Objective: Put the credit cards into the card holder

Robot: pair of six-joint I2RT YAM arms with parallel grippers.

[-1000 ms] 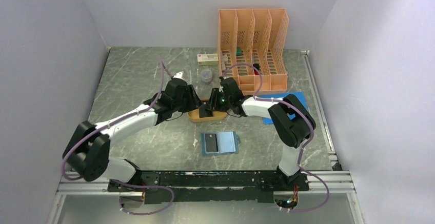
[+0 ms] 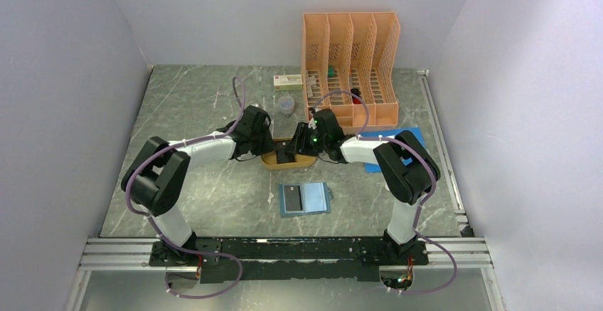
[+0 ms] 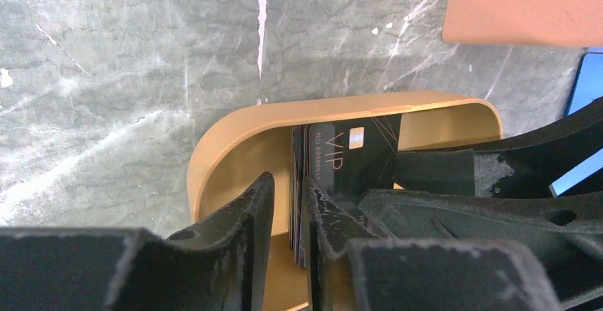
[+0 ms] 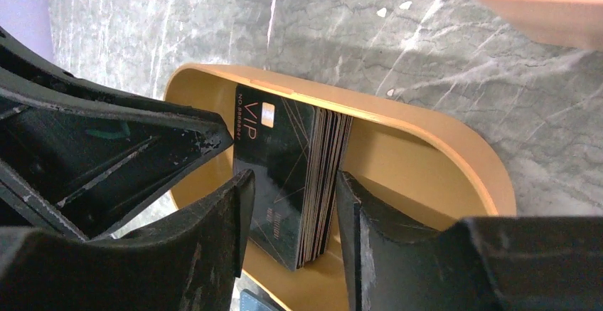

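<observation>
A stack of black credit cards (image 2: 285, 152) stands on edge in a tan oval tray (image 2: 287, 166); the front card reads VIP in the right wrist view. My left gripper reaches into the tray, part open with a narrow gap, and the left edges of the cards show between its fingertips. From the other side, my right gripper stands open, its fingers on either side of the stack. In the top view, a blue card holder (image 2: 315, 197) lies open in front of the tray, a black card in its left side.
A tan rack (image 2: 350, 58) with tall dividers stands behind on the right. Near it are a clear cup (image 2: 286, 105) and a small box (image 2: 288, 82). A blue sheet (image 2: 374, 167) lies beneath the right arm. The left table is clear.
My left arm has come down and its gripper has moved into the tray beside the cards, its fingers now narrower. The right gripper has shifted only slightly.
</observation>
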